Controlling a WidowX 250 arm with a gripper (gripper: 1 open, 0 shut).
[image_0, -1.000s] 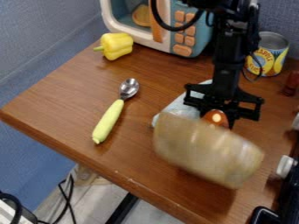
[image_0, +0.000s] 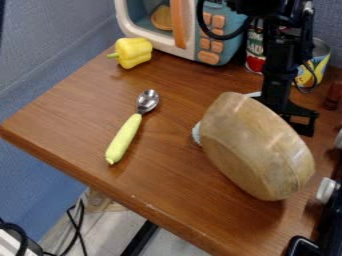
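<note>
My black gripper (image_0: 283, 108) is at the right of the camera view, behind a large wooden bowl (image_0: 251, 148) that is tilted on its side. The bowl hides the gripper's fingertips and most of a pale object under and behind it, so I cannot tell what is between the fingers. A spoon with a pale yellow handle (image_0: 124, 137) lies at the middle left of the table.
A yellow pepper (image_0: 132, 53) sits at the back left, beside a toy microwave (image_0: 175, 22). Cans (image_0: 313, 68) and a small dark bottle (image_0: 333, 96) stand at the back right. The left of the wooden table (image_0: 74, 120) has free room.
The bowl has swung up onto its side, covering what was an orange-red item near the gripper. The gripper and arm have moved to the right slightly.
</note>
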